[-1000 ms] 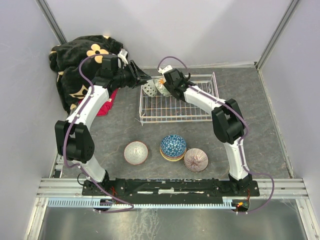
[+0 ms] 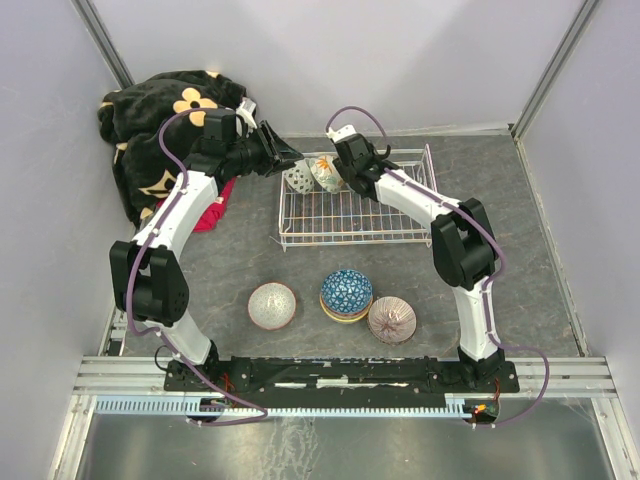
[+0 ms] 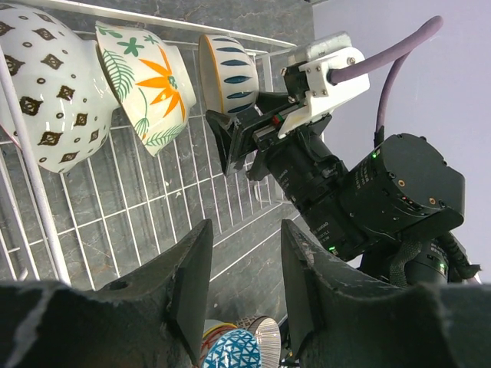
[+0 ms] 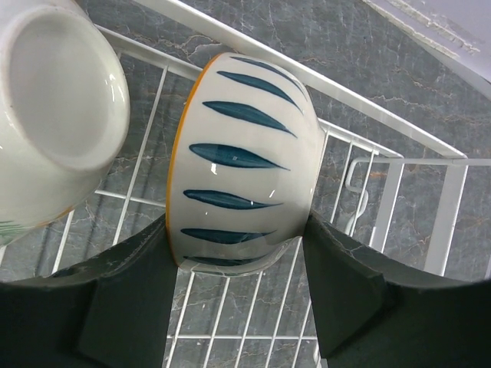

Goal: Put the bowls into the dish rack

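Note:
In the right wrist view a white bowl with dark blue leaf strokes lies tipped on its side in the dish rack. My right gripper is closed around this bowl, one finger against each side. To its left in the rack rest an orange-flower bowl and a bowl with dark diamonds, both on their sides. My left gripper hangs open at the rack's left end, its fingers apart and empty. On the counter are a speckled bowl, a blue patterned bowl atop a stack, and a ribbed brownish bowl.
A dark flowered blanket and a red cloth lie at the back left. The front and right parts of the rack are bare. Walls close in the counter on both sides.
My right gripper has moved slightly to the right over the back of the rack. The left arm and the bowls on the counter have stayed in place.

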